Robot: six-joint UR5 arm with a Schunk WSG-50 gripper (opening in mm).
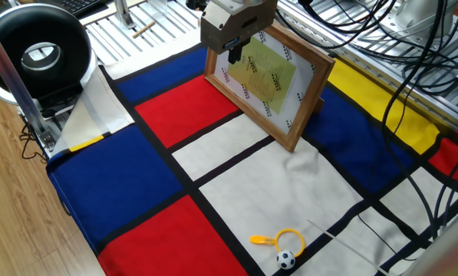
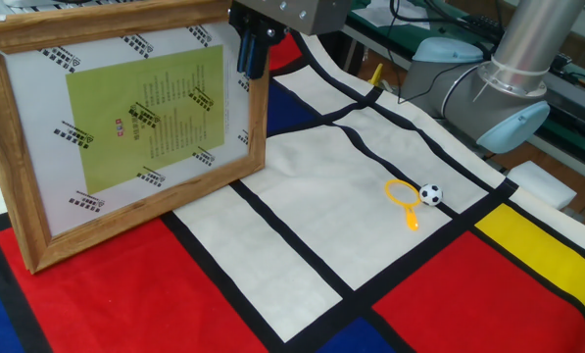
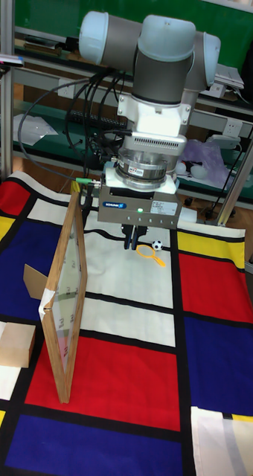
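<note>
My gripper (image 1: 235,56) hangs in front of the upper part of a wooden picture frame (image 1: 309,104), above the cloth. Its dark fingers are drawn together, and nothing shows between them. In exterior view 2 the gripper (image 2: 254,59) covers part of the frame's right edge; in exterior view 3 the gripper (image 3: 133,236) is to the right of the frame (image 3: 65,317), apart from it. The frame stands upright, leaning on a back support. A yellow ring with a handle (image 1: 263,240) lies on the white cloth area, beside a small football (image 1: 286,260).
A patterned cloth (image 1: 129,184) covers the table, with wide bare areas. A light brown block (image 3: 16,345) sits behind the frame. Black cables (image 1: 401,100) hang over the right side in exterior view 1. A round black object (image 1: 41,57) stands at the table's left.
</note>
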